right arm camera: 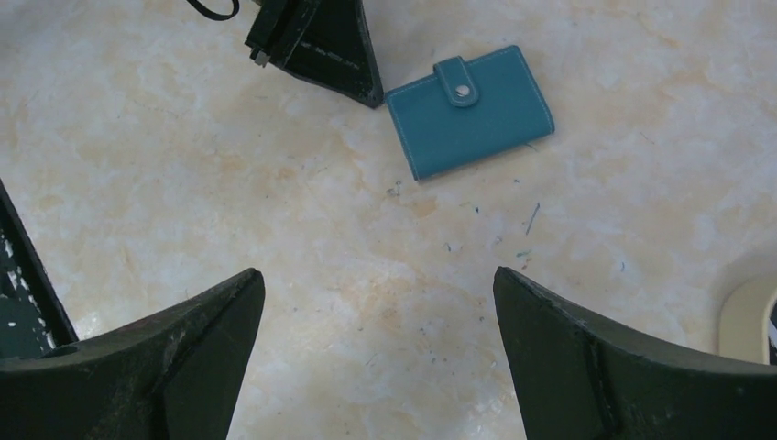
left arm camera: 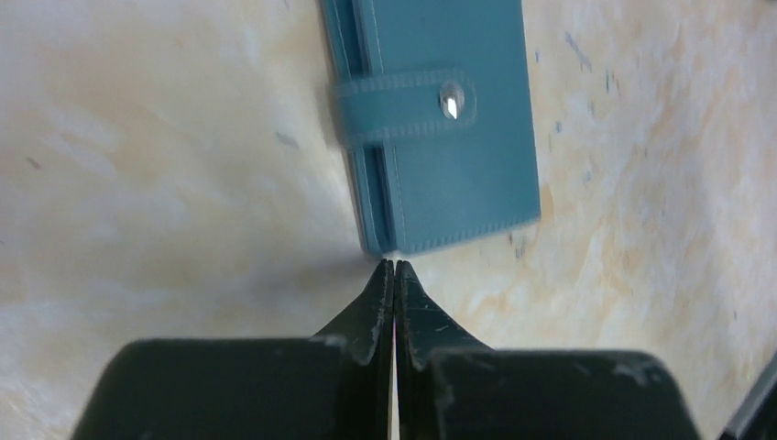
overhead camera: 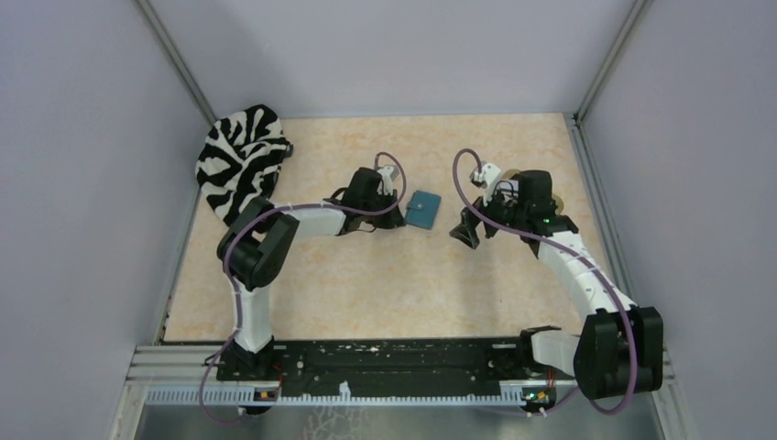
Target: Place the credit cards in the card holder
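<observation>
The teal card holder point(overhead camera: 423, 210) lies flat near the middle of the table, its strap snapped over its front. In the left wrist view the card holder point(left arm camera: 463, 174) sits just beyond the fingertips of my left gripper, which are pressed together with nothing between them. My right gripper stands open over bare table, to the right of the holder in the top view. The holder point(right arm camera: 476, 112) and the left gripper's dark fingers point(right arm camera: 344, 60) show close together in the right wrist view. No credit cards are clearly in view.
A zebra-striped cloth point(overhead camera: 240, 156) lies at the table's back left. The cream rim of a container point(right arm camera: 744, 316) shows at the right edge of the right wrist view, largely hidden by the right arm from above. Table front is clear.
</observation>
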